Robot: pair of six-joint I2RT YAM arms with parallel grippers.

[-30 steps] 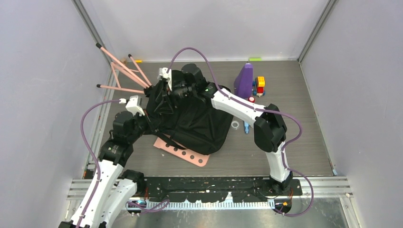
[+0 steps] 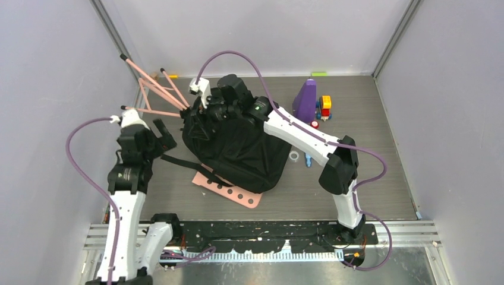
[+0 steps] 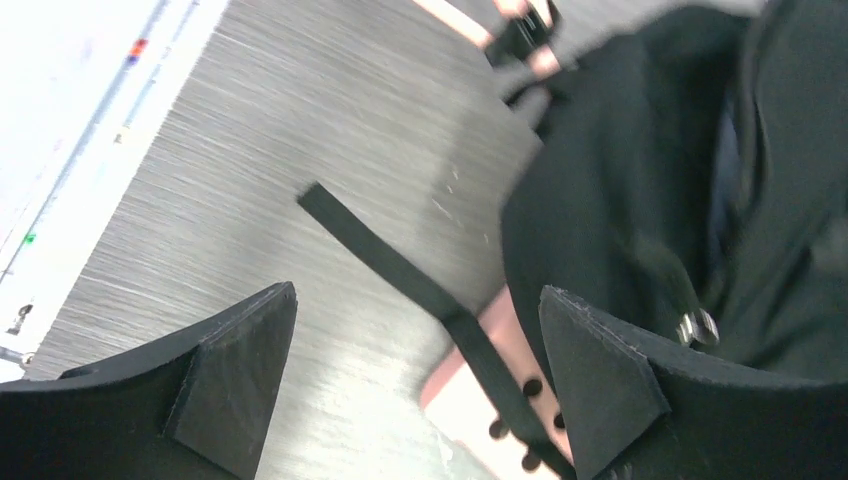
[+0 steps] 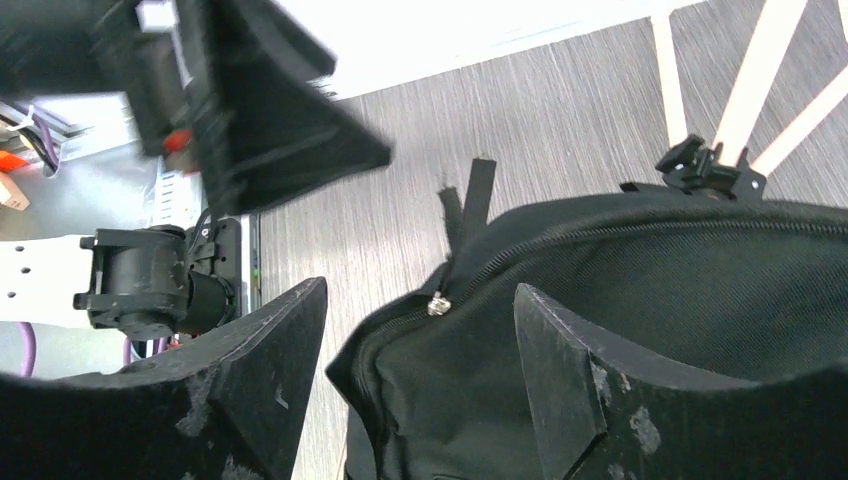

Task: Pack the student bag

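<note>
The black bag [image 2: 241, 160] lies in the middle, its strap [image 3: 370, 240] reaching out left over the floor and a pink perforated piece [image 2: 232, 196]. Left of the bag my left gripper [image 2: 163, 133] hangs open and empty, its fingers wide apart in the left wrist view. My right gripper [image 2: 199, 119] is over the bag's upper left part, open; in the right wrist view a zipper with a metal pull [image 4: 438, 305] shows between and beyond its fingers.
Pink poles [image 2: 157, 89] stick out at the back left. A purple block [image 2: 306, 101], toy vehicle [image 2: 325, 107], tape roll [image 2: 293, 155] and small blue item [image 2: 308, 160] lie right of the bag, partly near my right arm.
My left gripper has moved left, away from the bag, uncovering the strap. My right gripper has shifted slightly toward the left and back.
</note>
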